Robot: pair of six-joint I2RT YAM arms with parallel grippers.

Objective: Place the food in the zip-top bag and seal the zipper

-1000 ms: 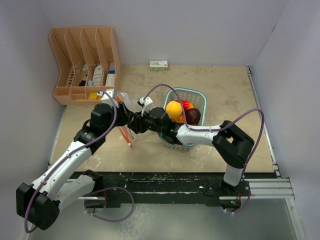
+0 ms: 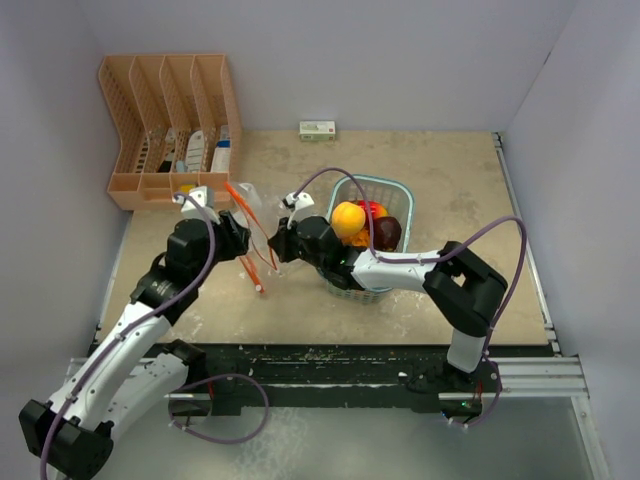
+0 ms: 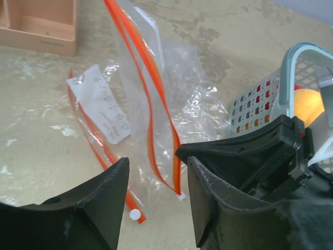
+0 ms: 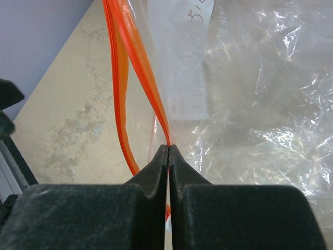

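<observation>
A clear zip top bag (image 3: 182, 78) with orange zipper strips (image 3: 151, 67) is partly lifted off the table. My right gripper is shut on one orange strip of its mouth, pinched right at the fingertips. The strips bow slightly apart in both wrist views. To the left of this hold, my left gripper stands part open, its fingers (image 3: 117, 179) apart and not closed on the bag. Food lies in the grey-green basket (image 2: 402, 200): a yellow piece (image 2: 348, 219), a red one (image 2: 375, 209) and a dark round one (image 2: 387, 234).
A peach divided rack (image 2: 122, 185) stands at the back left, holding several items. Near the back wall is a small white-green box (image 2: 317, 131). Another orange strip (image 3: 104, 156) with a white paper label (image 3: 101, 104) lies under the bag. The table's right side is clear.
My left gripper has moved left, away from the right one, and more of the orange strips now shows between them. The right arm has stayed nearly in place, its fingers closing together on the strip.
</observation>
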